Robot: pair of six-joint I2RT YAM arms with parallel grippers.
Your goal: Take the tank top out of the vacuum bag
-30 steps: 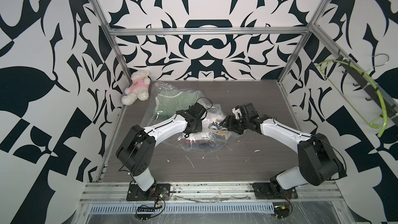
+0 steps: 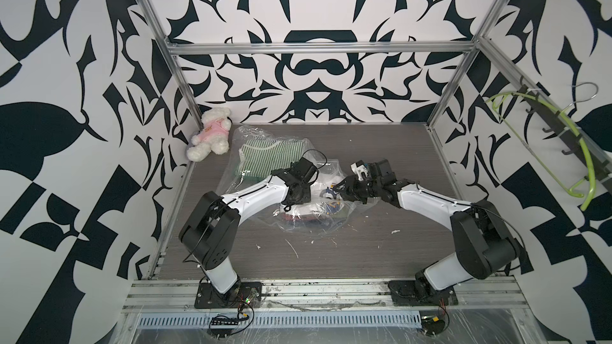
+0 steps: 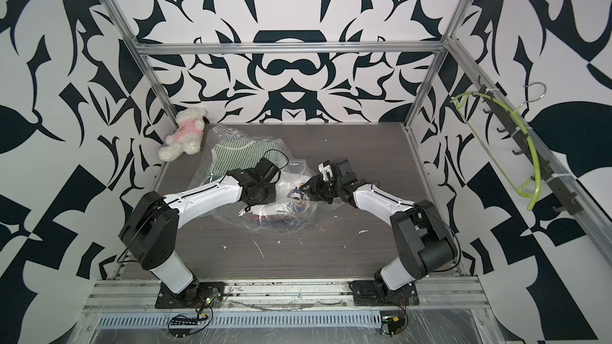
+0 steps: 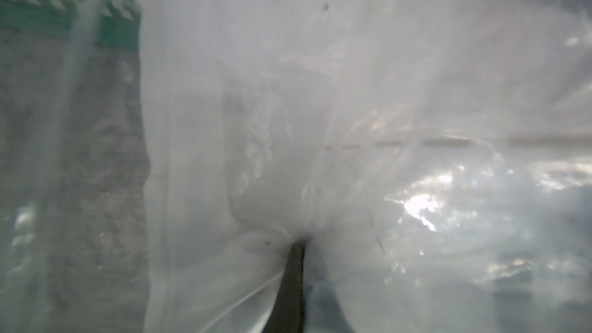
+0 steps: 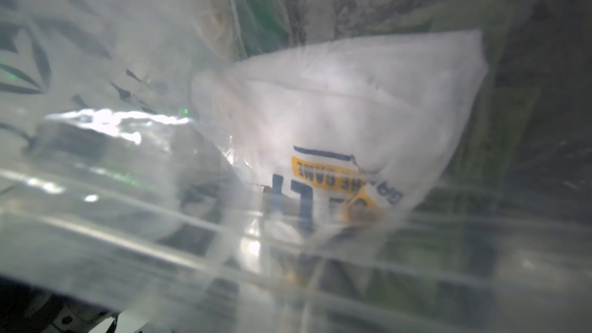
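Observation:
Clear plastic, the vacuum bag [image 2: 326, 226], surrounds a white garment [image 2: 320, 205] with a blue and yellow print. A green-and-white striped top [image 2: 267, 159] lies behind, also under clear film. Which one is the tank top, I cannot tell. In the left wrist view, creases in the film run to the tips of my left gripper, which is shut on the plastic. My right gripper [image 2: 338, 188] is at the right end of the bag, over the print. Film veils the right wrist view, where the white garment [image 5: 357, 111] shows but no fingers do.
A white teddy bear [image 2: 211, 133] in pink leans in the back left corner. A green hanger hangs on the right wall rail. Bare table [image 2: 395, 146] lies behind and right of the bag, with small scraps in front.
My right gripper has shifted a little left, further over the white garment, and now covers more of its print. The left arm and the striped top have stayed put.

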